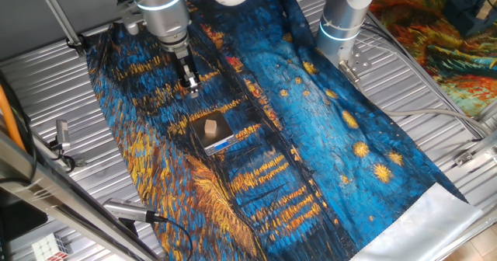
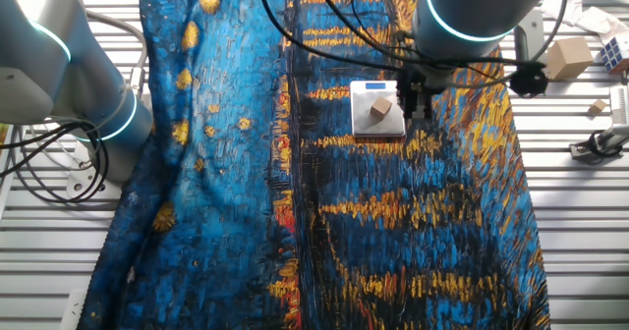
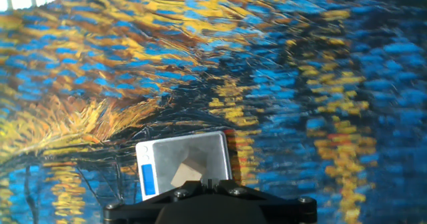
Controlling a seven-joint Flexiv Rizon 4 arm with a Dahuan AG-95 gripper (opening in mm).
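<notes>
A small tan wooden cube (image 1: pixel 210 127) rests on the plate of a kitchen scale (image 1: pixel 225 146). In exterior view 2 the cube (image 2: pixel 380 106) sits near the middle of the scale (image 2: pixel 365 126), whose blue display faces the back. My gripper (image 1: pixel 194 90) hangs above the cloth, apart from the cube and off to one side of the scale. In the wrist view the fingertips of my gripper are close together, shut with nothing visible between them. They overlap the lower edge of the cube (image 3: pixel 189 173) in that view and hide part of the scale (image 3: pixel 150 152).
A painted-pattern cloth (image 1: pixel 311 137) covers most of the slatted table. The base of my own arm (image 1: pixel 342 32) stands at the back. Beyond the cloth are a larger wooden block (image 2: pixel 568 59) and a puzzle cube (image 2: pixel 616 53). The cloth around the scale is clear.
</notes>
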